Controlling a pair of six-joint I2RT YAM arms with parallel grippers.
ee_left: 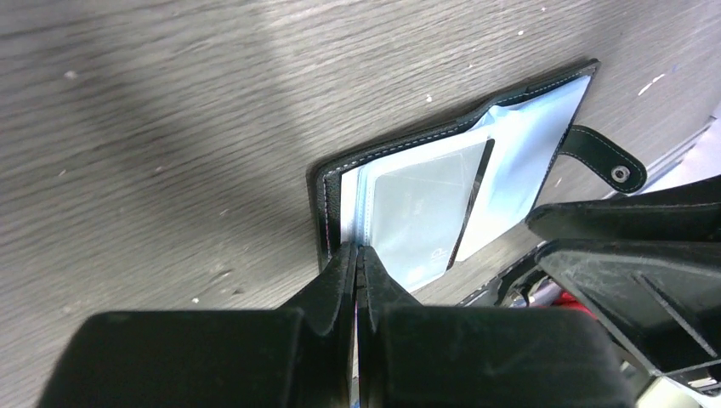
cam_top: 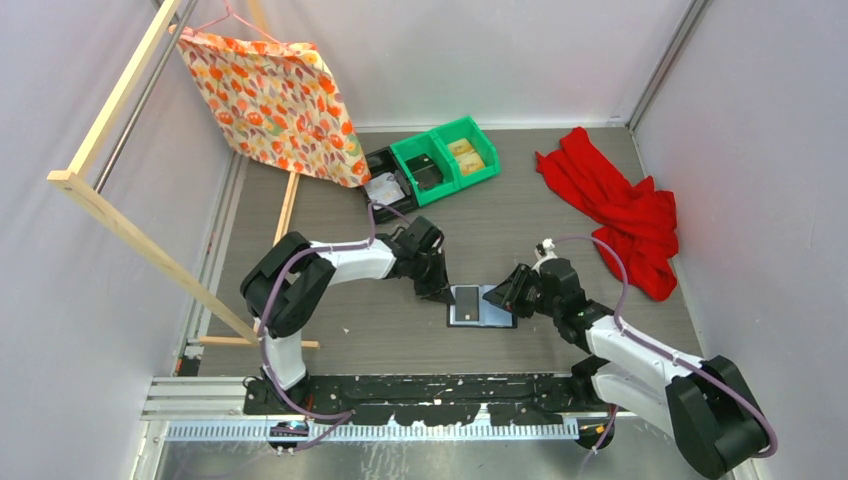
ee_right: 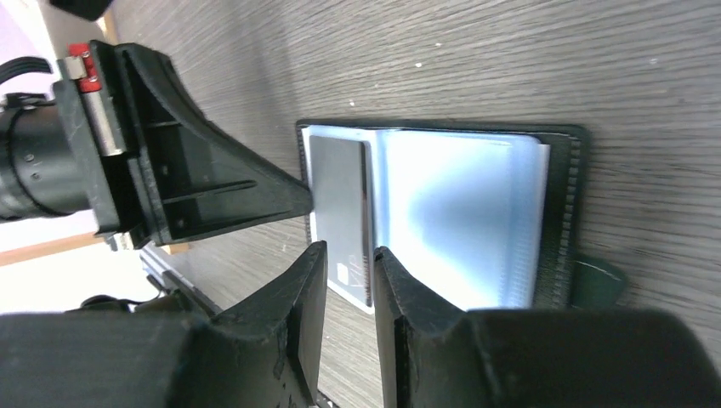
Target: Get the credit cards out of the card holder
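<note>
The black card holder (cam_top: 498, 324) lies spread open on the table, its clear sleeves facing up. A grey card sits in a sleeve on its left part; in the left wrist view this card (ee_left: 425, 208) looks pale. Light blue sleeve (ee_right: 455, 204) material covers the right part. My left gripper is shut at the holder's left edge, and no card shows between its fingertips. Above the holder's right part is my right gripper, its fingers apart with nothing between them.
Green bins (cam_top: 443, 160) and a black bin (cam_top: 391, 211) stand at the back. A red cloth (cam_top: 620, 215) lies at the right, and a patterned cloth (cam_top: 275, 105) hangs at the left. Bare table surrounds the holder in front and behind.
</note>
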